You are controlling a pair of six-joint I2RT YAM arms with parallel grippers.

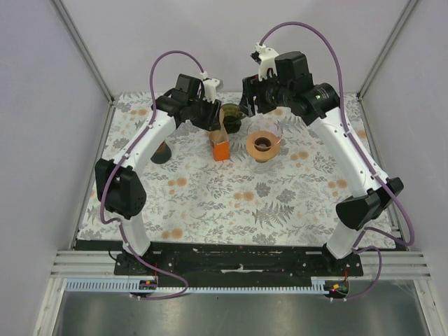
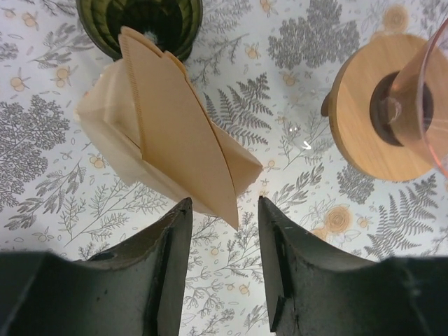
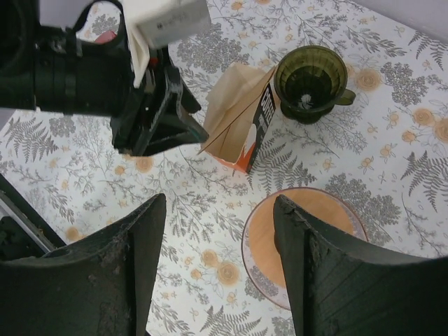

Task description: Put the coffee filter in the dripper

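Observation:
The coffee filters (image 2: pixel 178 133) (image 3: pixel 231 105) stand in an orange-sided holder (image 1: pixel 221 151) at the table's back middle. Above them hangs my left gripper (image 1: pixel 213 112), open, its fingers just short of the filters' edge in the left wrist view. The dark green dripper (image 2: pixel 140 21) (image 3: pixel 308 80) sits just behind the holder. My right gripper (image 1: pixel 248 98) is open, high over the area right of the filters, nothing between its fingers.
A clear vessel with a wooden collar (image 1: pixel 263 147) (image 2: pixel 378 122) stands right of the holder. A dark object (image 1: pixel 161 154) lies at the left. The front of the table is clear.

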